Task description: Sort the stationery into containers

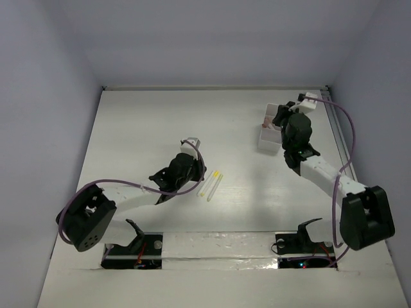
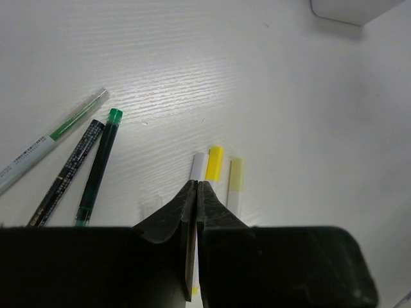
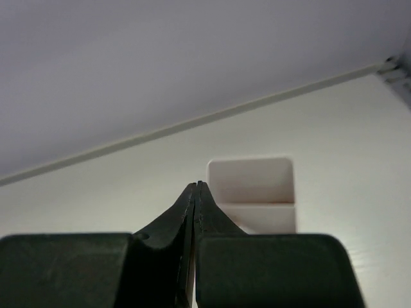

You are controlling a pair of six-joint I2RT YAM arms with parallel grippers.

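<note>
My left gripper is shut over several pens lying on the table, with nothing seen between its fingers. In the left wrist view these include a green-capped pen (image 2: 99, 160), a black pen (image 2: 64, 174), a clear green pen (image 2: 38, 147), a yellow-capped marker (image 2: 214, 160) and a pale yellow-capped marker (image 2: 236, 174). My right gripper is shut above a white divided container (image 3: 250, 179) at the table's right, with no object visible between its fingertips. The container's inside is partly hidden by the gripper and arm.
The table (image 1: 135, 122) is bare at the back left and between the pens and the container. Walls bound it at the back and both sides. Purple cables run along both arms.
</note>
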